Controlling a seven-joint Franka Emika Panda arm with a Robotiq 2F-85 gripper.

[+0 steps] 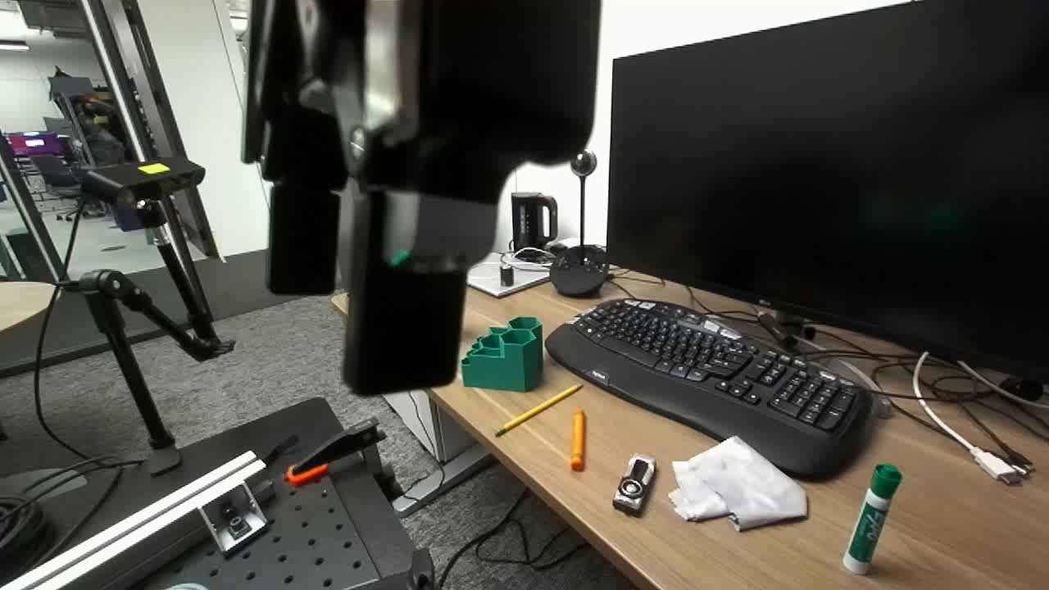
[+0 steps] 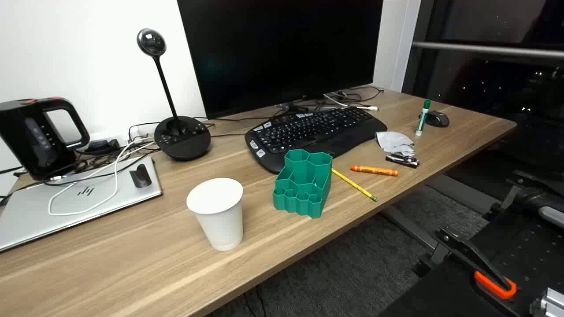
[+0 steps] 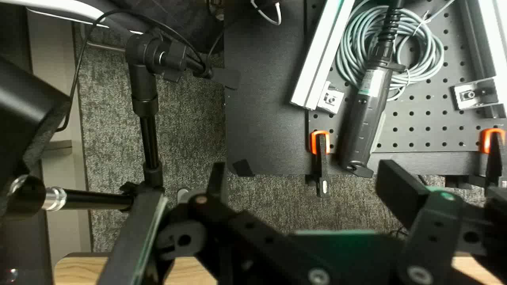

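My gripper is open, its two fingers wide apart in the wrist view with nothing held between them. It hangs close to the camera in exterior view 1, blurred and covering part of the desk. On the desk stands a green holder (image 2: pixel 304 185) with honeycomb cells. A white cup (image 2: pixel 219 216) stands upright beside it; exterior view 1 does not show the cup. Past the holder lie a yellow pencil (image 1: pixel 538 410), an orange crayon (image 1: pixel 578 439), a nail clipper (image 1: pixel 634 483) and a crumpled grey cloth (image 1: pixel 739 483). A green marker (image 1: pixel 873 521) stands upright.
A black keyboard (image 1: pixel 718 378) and monitor (image 1: pixel 836 187) line the back of the desk. A kettle (image 2: pixel 39 137), closed laptop (image 2: pixel 84 193) and round-based webcam (image 2: pixel 182 140) stand at one end. Below the gripper are a pegboard cart (image 3: pixel 266 118) and carpet.
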